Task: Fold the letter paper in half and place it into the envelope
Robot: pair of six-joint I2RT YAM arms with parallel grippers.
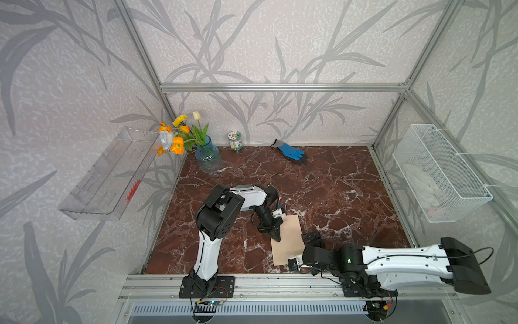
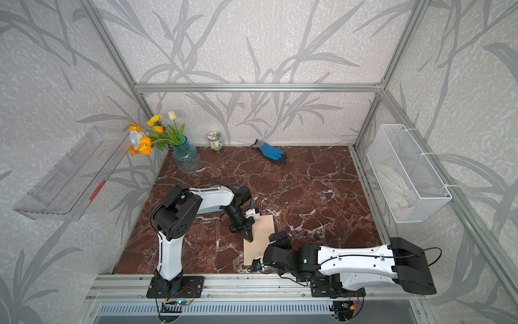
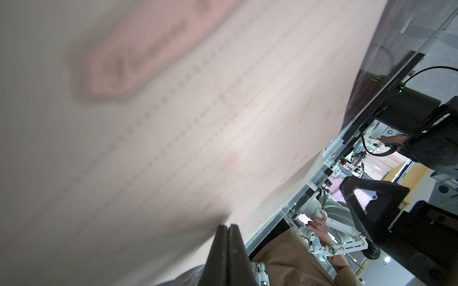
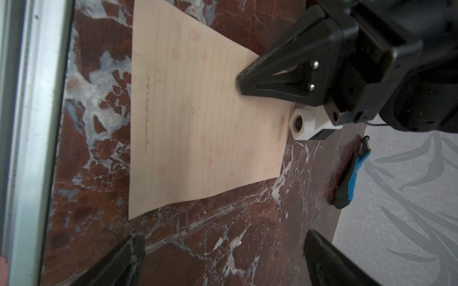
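Note:
The letter paper (image 1: 288,235) (image 2: 259,235) (image 4: 200,138) lies unfolded near the table's front edge, lined, with faint pink marks. My left gripper (image 1: 277,236) is shut, its fingertips down on the paper near the long left side; in its wrist view the paper fills most of the picture. My right gripper is open, low at the paper's right front beside one long edge, with nothing between its fingers; the arm hides part of it in the top views. I cannot pick out the envelope for certain.
A blue vase of flowers (image 1: 208,156), a can (image 1: 235,141) and a blue glove (image 1: 291,151) stand or lie along the back. A clear basket (image 1: 91,199) hangs left, a mesh basket (image 1: 458,199) right. The middle-right table is clear.

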